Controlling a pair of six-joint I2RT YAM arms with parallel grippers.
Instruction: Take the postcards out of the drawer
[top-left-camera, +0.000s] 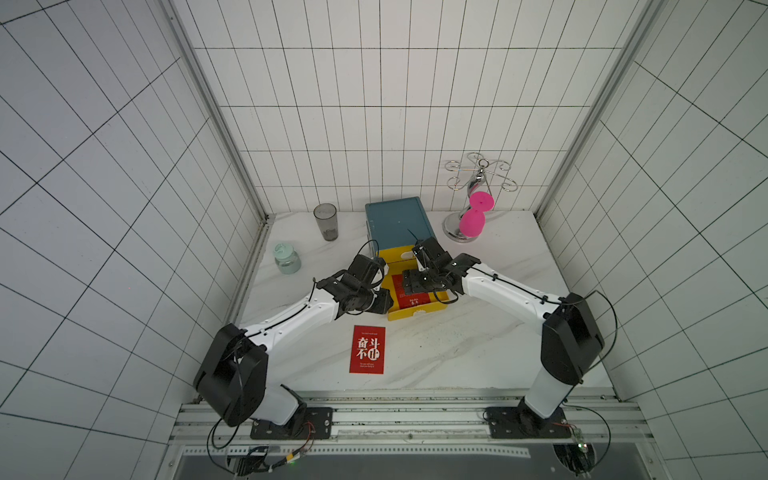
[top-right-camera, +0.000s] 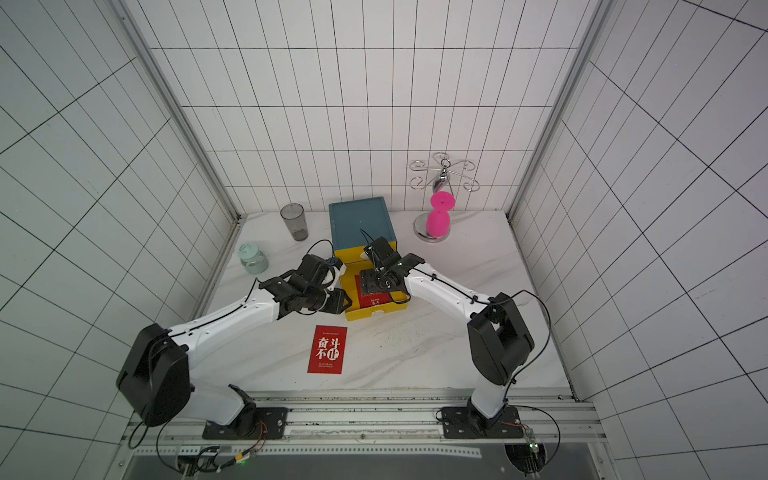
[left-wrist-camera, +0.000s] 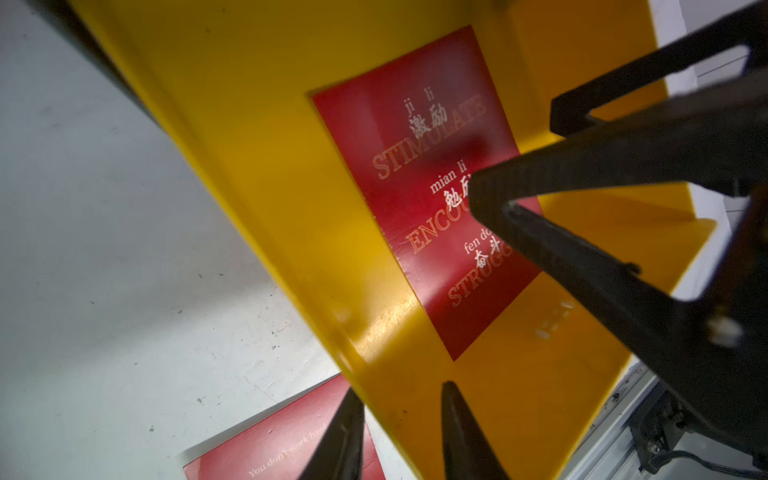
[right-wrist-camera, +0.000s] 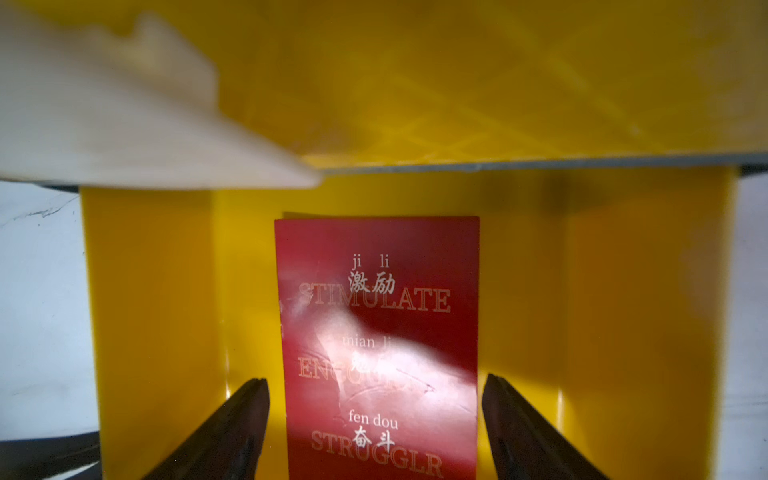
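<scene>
A red postcard (right-wrist-camera: 376, 344) lies flat in the open yellow drawer (top-left-camera: 408, 314), which is pulled out from a blue-grey box (top-left-camera: 398, 222). My left gripper stands at the drawer's left side. Its fingers (left-wrist-camera: 460, 436) are apart, one on each side of the yellow wall. Over the postcard is my right gripper, open, with one finger on either side of the card and nothing gripped. A second red postcard (top-left-camera: 367, 349) rests on the table in front of the drawer.
A grey glass (top-left-camera: 326, 221) and a mint-lidded jar (top-left-camera: 286, 257) stand at the back left. On the back right is a metal stand (top-left-camera: 460, 227) with pink discs. The table's front right is clear.
</scene>
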